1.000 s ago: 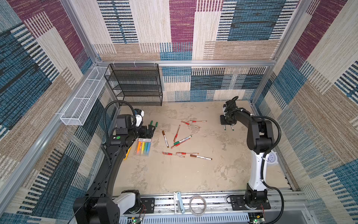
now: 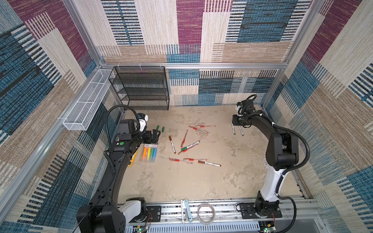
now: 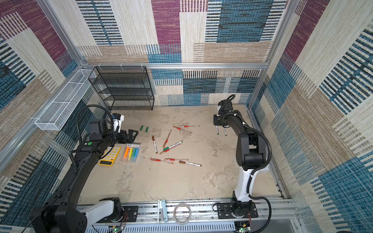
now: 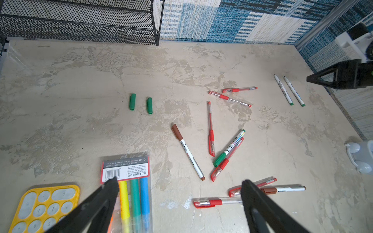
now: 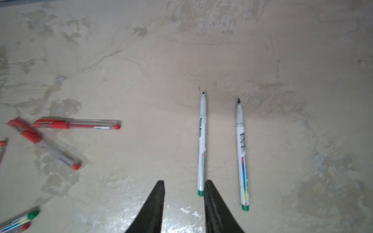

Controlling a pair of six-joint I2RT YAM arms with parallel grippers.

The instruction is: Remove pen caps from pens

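Two white-and-green pens lie uncapped side by side on the right of the table, the left pen (image 5: 202, 143) and the right pen (image 5: 242, 163), dark tips bare. Above them hovers my right gripper, its fingers parted and empty. Two loose green caps (image 4: 149, 105) rest on the left of the table. My left gripper is open over the markers' area with nothing held. In the middle lie a capped green marker (image 4: 229, 148), a capped brown marker (image 4: 188, 151), another brown marker (image 4: 285, 189) and several red pens (image 4: 211, 128).
A pack of highlighters (image 4: 128, 169) and a yellow calculator (image 4: 48, 207) sit beneath my left arm. Black wire shelves (image 2: 143, 87) stand at the back left. Tabletop is bare at the front centre and back centre.
My right arm has swung a little to the right and lifted, showing more of the two uncapped pens. My left gripper has shifted slightly left.
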